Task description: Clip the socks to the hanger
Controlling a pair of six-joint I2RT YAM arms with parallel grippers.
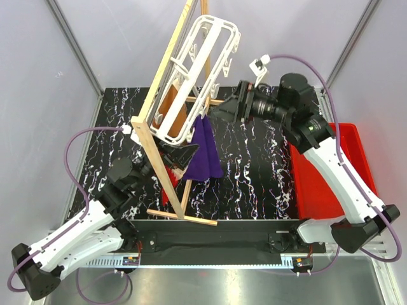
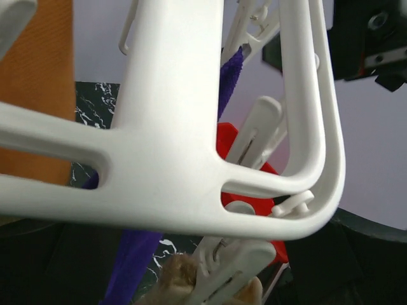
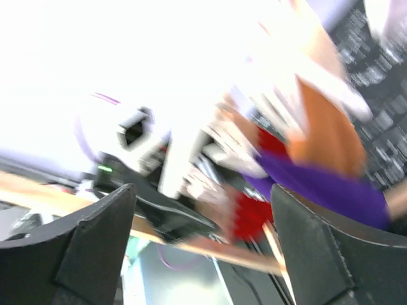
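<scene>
The white hanger hangs tilted from the wooden stand. A purple sock and an orange sock hang from it. Behind the stand's post, parts of a red sock with a beige top show. My left gripper is under the hanger's near end; in the left wrist view its fingers stand open, with a white clip and brownish cloth visible in the gap. Right of the hanger, my right gripper is open, nothing held; its wrist view is blurred.
The slanted wooden post rises close beside my left gripper, above its foot bar. At the right lies a red bin, empty where it shows. Dark marbled table is clear between purple sock and bin.
</scene>
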